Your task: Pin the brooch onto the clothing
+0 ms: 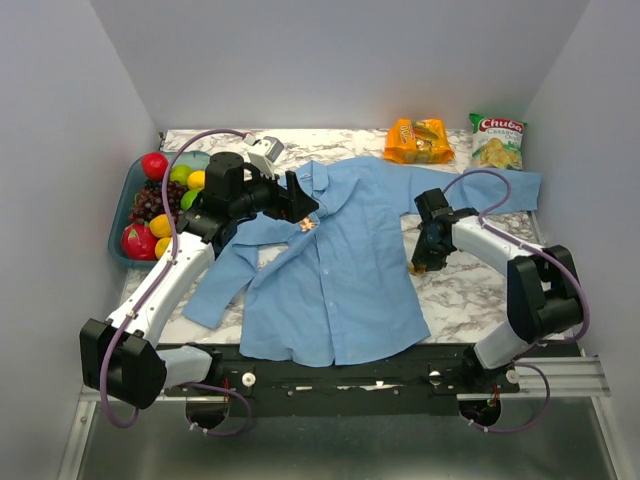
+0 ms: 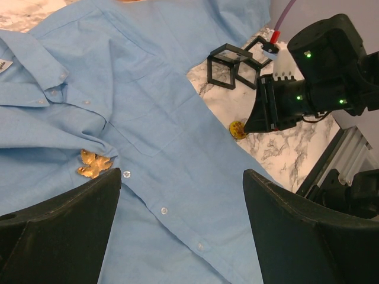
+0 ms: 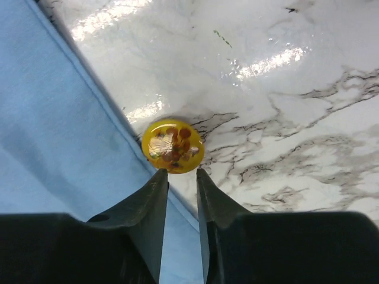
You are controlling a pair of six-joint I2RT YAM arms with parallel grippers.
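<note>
The light-blue shirt lies spread on the marble table. A gold flower-like piece rests on it by the folded front edge. Above the shirt, my left gripper stands wide open and empty. A round, glossy yellow piece with brown spots lies on the marble against the shirt's side edge. Just short of it in the right wrist view are the fingertips of my right gripper, a narrow gap between them and nothing held. Whether either piece has a pin underneath is hidden.
A fruit basket stands at the left. An orange snack bag and a green chip bag sit along the back. Bare marble extends to the right of the shirt.
</note>
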